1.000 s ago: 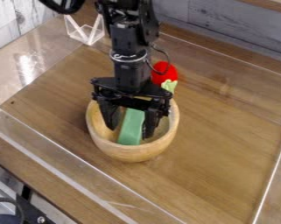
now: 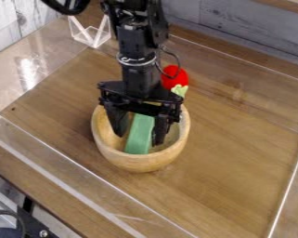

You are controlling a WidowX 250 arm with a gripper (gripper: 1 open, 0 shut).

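My black gripper [image 2: 140, 117] reaches down into a wooden bowl [image 2: 140, 160] in the middle of the camera view. A green block [image 2: 138, 137] lies inside the bowl, between and below the gripper's fingers. The fingers stand apart at either side of it; whether they touch it is hard to tell.
A red round object [image 2: 174, 76] with a pale green part below it sits behind the bowl, to the right of the arm. A clear rack [image 2: 90, 31] stands at the back left. The right of the wooden table [image 2: 238, 158] is clear.
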